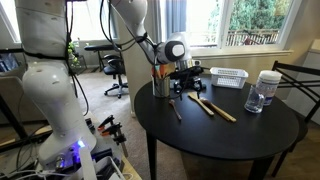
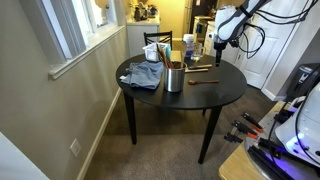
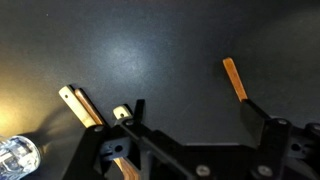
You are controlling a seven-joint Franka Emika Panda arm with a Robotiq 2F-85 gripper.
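Note:
My gripper stands open above the dark table, its two black fingers wide apart with nothing between them. In the wrist view, a reddish-brown wooden utensil (image 3: 234, 79) lies ahead of the right finger, partly hidden at its lower end. Pale wooden sticks (image 3: 78, 105) lie to the left, and the rounded end of another (image 3: 122, 112) shows beside the left finger. From outside, the reddish-brown utensil (image 1: 177, 112) and the paler sticks (image 1: 218, 110) lie apart on the tabletop. A metal canister (image 2: 175, 77) holds several upright utensils.
A white basket (image 1: 229, 78) stands at the back, and a clear jug (image 1: 262, 90) near the table's far right. Blue-grey cloth (image 2: 141, 75) lies beside the canister. The front of the round table (image 1: 225, 140) is bare.

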